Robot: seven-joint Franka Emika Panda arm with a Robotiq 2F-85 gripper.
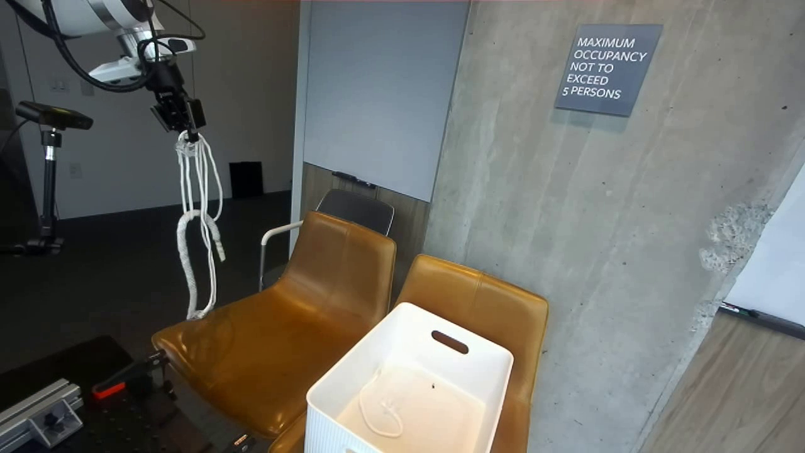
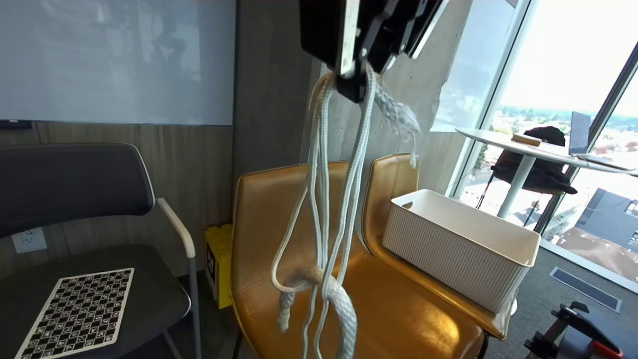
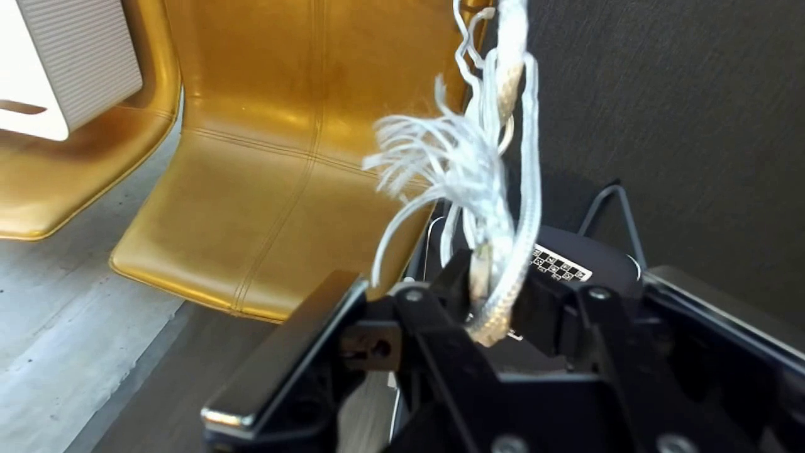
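Note:
My gripper [image 1: 191, 137] is shut on a bundle of white ropes [image 1: 197, 170], high above the left tan chair. Several strands dangle from it in loops, and a thicker rope piece [image 1: 183, 253] hangs tangled among them. In the wrist view a frayed rope end [image 3: 460, 166] sticks up between the black fingers, with a loop bent below it. A white bin [image 1: 422, 362] rests on the right tan chair, away from the ropes. One thin white rope [image 1: 370, 415] lies curled on its floor.
Two tan chairs [image 1: 339, 257] stand side by side. A dark chair [image 2: 72, 191] with a checkered board [image 2: 78, 314] on its seat is behind them to the left. A black stand with a camera [image 1: 53, 117] rises at the far left.

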